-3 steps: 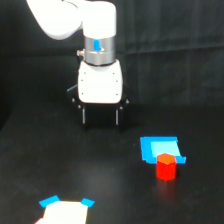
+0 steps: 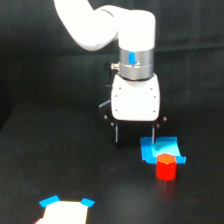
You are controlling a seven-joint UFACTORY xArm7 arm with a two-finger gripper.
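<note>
My gripper (image 2: 135, 142) hangs open in the camera view, its two dark fingers spread apart and nothing visible between them. A red block (image 2: 166, 168), faceted in outline, sits on the dark table at right. It stands at the front edge of a pale square bordered with blue tape (image 2: 148, 155), partly covering that corner. The gripper is above and to the left of the block, apart from it; its right finger comes close to the square's outline in the picture. How high the fingertips are over the table I cannot tell.
At the bottom left lies a second pale square (image 2: 65, 213) with blue tape at its corners, cut off by the frame. A small red patch (image 2: 40, 220) shows at its left edge. The dark table between the two squares is bare.
The gripper has moved to the right and appears lower in the picture, nearer the red block, staying open. The block and both squares have not moved.
</note>
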